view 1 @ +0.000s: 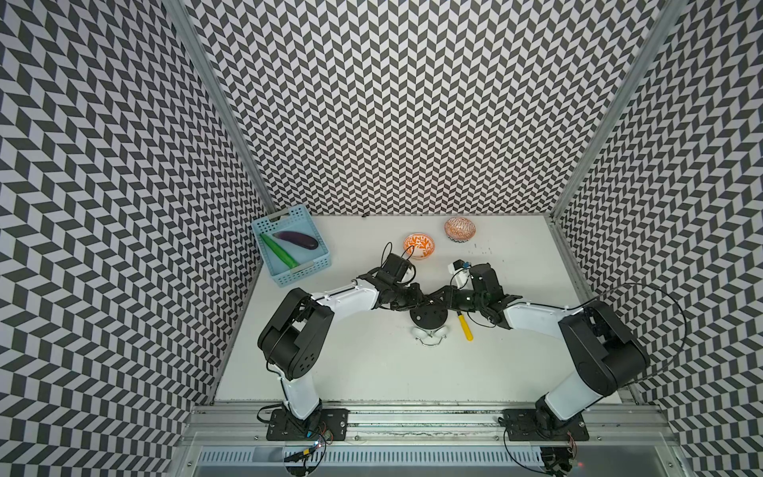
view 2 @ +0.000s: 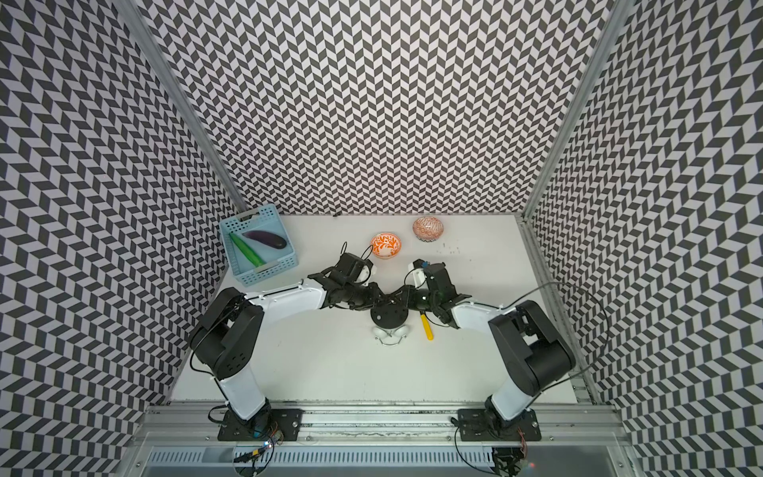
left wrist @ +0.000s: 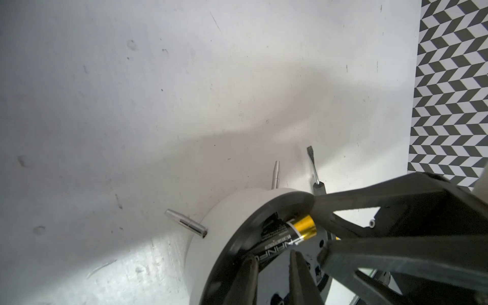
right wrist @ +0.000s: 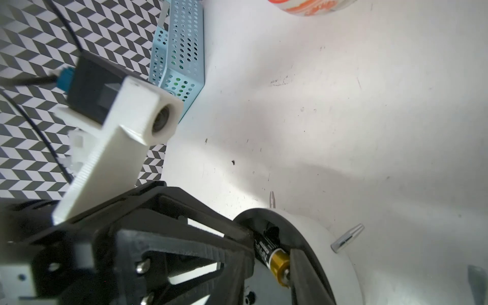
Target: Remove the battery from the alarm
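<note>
The alarm clock lies back-up mid-table, white body with metal legs. Its black back holds a battery with a gold end, still in its slot. My left gripper reaches in from the left at the clock's rim; in its wrist view the fingertips are by the battery. My right gripper comes in from the right, its fingertips around the gold end in the right wrist view; whether they grip it I cannot tell.
A yellow-handled screwdriver lies right of the clock. Two bowls stand at the back, a blue basket with vegetables at the back left. The front table is clear.
</note>
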